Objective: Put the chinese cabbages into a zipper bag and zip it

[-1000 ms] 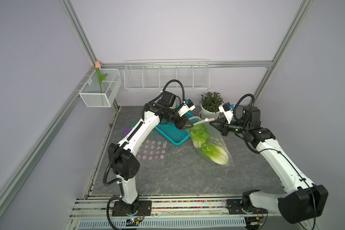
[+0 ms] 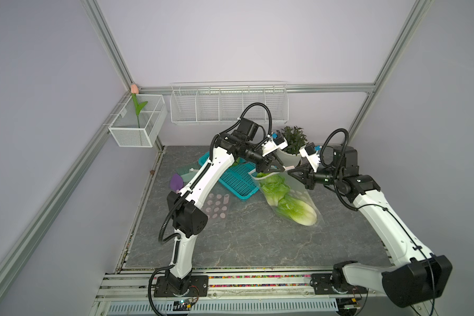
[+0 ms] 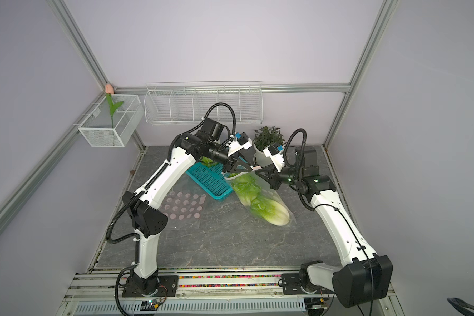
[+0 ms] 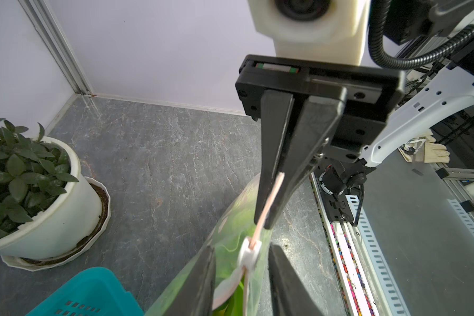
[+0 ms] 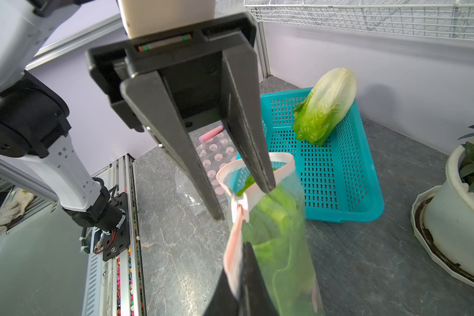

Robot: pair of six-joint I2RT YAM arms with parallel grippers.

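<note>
A clear zipper bag [image 3: 263, 205] with green-and-white cabbage [image 2: 300, 213] inside hangs between the grippers. My right gripper [image 2: 291, 171] is shut on the end of the bag's pink zipper strip [image 5: 232, 247]. My left gripper [image 2: 272, 169] is part open at the bag's mouth, its fingertips either side of the white slider [image 4: 248, 255], seen in the left wrist view. Another cabbage [image 5: 325, 105] lies in the teal basket [image 5: 363, 179] behind.
A potted plant [image 2: 294, 138] stands at the back, beside the basket. A sheet with pink discs [image 3: 181, 206] lies at left. Wire racks [image 2: 229, 102] hang on the walls. The front counter is clear.
My left arm has moved right and up, bringing its gripper closer to the right one at the bag's mouth. The right arm and bag have shifted only slightly.
</note>
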